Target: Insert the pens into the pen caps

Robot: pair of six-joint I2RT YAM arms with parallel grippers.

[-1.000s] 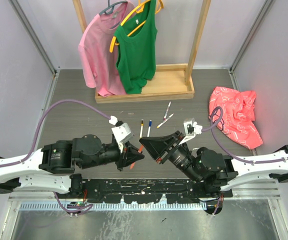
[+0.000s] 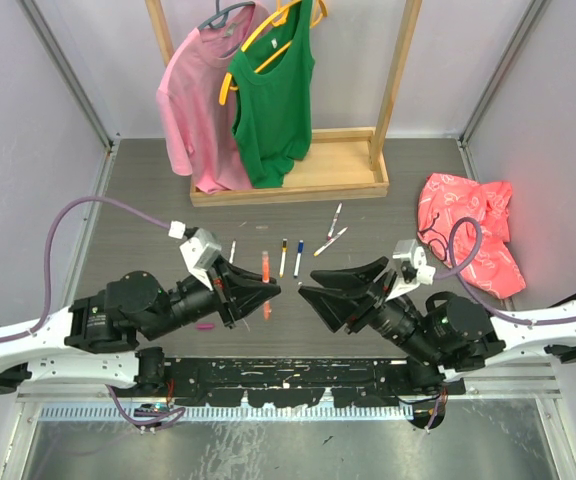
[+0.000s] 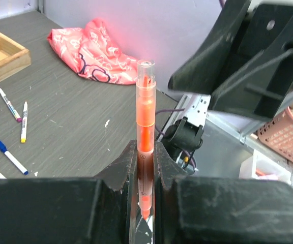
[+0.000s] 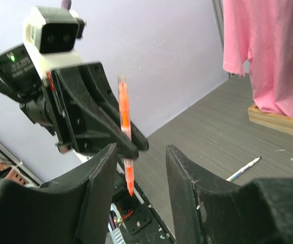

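My left gripper (image 2: 269,288) is shut on an orange pen (image 3: 145,122), which stands upright between its fingers. Around the pen's upper part sits a clear cap (image 3: 146,71), with the orange nib visible inside it; whether it is fully seated I cannot tell. Just to the right in the top view, my right gripper (image 2: 306,284) is open, nothing between its fingers. In the right wrist view, the orange pen (image 4: 124,112) and left gripper appear beyond the right gripper's left finger, apart from it. On the table lie a blue-capped pen (image 2: 299,258) and a yellow-ended pen (image 2: 283,258).
Two more pens, one yellow-ended (image 2: 330,241) and one purple-ended (image 2: 334,220), lie farther back. A wooden rack (image 2: 343,190) with hanging clothes stands behind, a pink cloth bag (image 2: 473,235) at right. Near the left arm lies a magenta piece (image 2: 205,326).
About a second ago both grippers met around the orange pen. Now my left gripper has moved left with the pen, upright rather than slanted, and my right gripper has opened and shifted slightly right.
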